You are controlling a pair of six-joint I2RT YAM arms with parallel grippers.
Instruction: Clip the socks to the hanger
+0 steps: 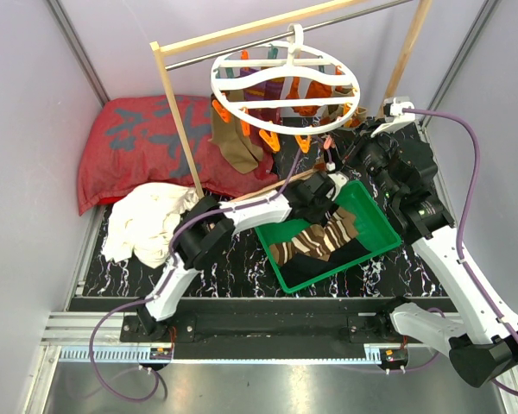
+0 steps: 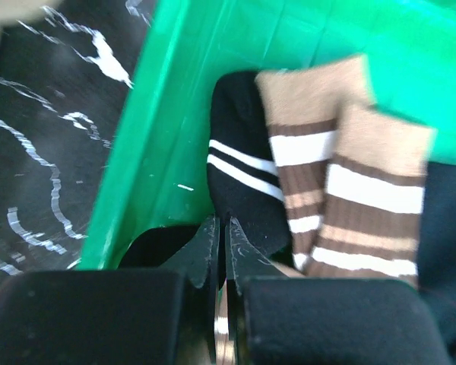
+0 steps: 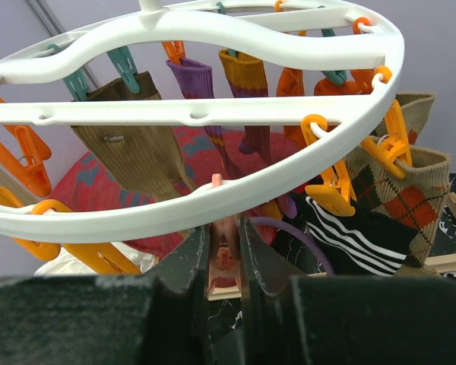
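The round white hanger (image 1: 285, 103) hangs from the frame with socks and coloured clips. My right gripper is shut on a pink clip (image 3: 217, 184) at the front of its ring. My left gripper is down in the green bin (image 1: 375, 228), shut, its tips against a black striped sock (image 2: 243, 137); whether any cloth is between them cannot be told. Brown striped socks (image 2: 368, 198) lie beside that sock, over dark fabric.
A red cushion (image 1: 129, 147) and white cloth (image 1: 142, 224) lie at the left. The wooden frame (image 1: 177, 129) stands around the hanger. Marble table surface (image 2: 38, 152) shows left of the bin.
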